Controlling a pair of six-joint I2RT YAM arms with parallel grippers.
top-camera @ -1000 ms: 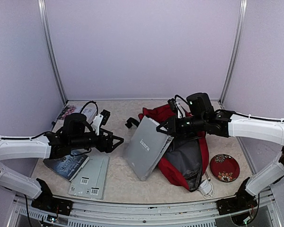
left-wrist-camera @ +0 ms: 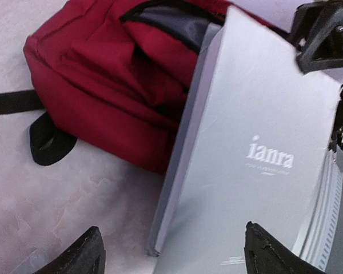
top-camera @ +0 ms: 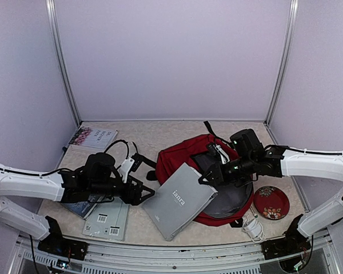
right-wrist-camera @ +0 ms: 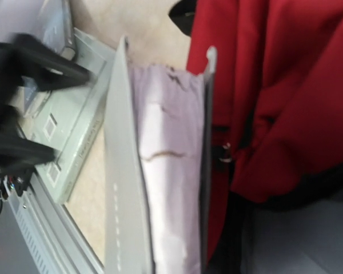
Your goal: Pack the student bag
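Observation:
A thick grey book (top-camera: 177,201) lettered "ianra" is held tilted in front of the open red bag (top-camera: 180,154), its upper right part overlapping the bag. My right gripper (top-camera: 207,178) is shut on the book's upper right corner; its fingers do not show in the right wrist view, where the page edges (right-wrist-camera: 168,154) run between two covers. At the book's left edge my left gripper (top-camera: 150,194) stands part open. In the left wrist view its fingers (left-wrist-camera: 83,254) are spread, with the lower end of the book's edge in the gap; no grip on it shows.
Left of the book lie a pale green book (top-camera: 107,218) and a dark blue book (top-camera: 77,208), partly under the left arm. A pink-and-white book (top-camera: 93,137) is at the back left. To the right are a red flowered plate (top-camera: 271,202) and a white cabled item (top-camera: 253,229).
The book has come down, toward the front, and lies flatter, with my right gripper lower. The bag has spread wider to the left. My left gripper moved right to the book and slightly lower.

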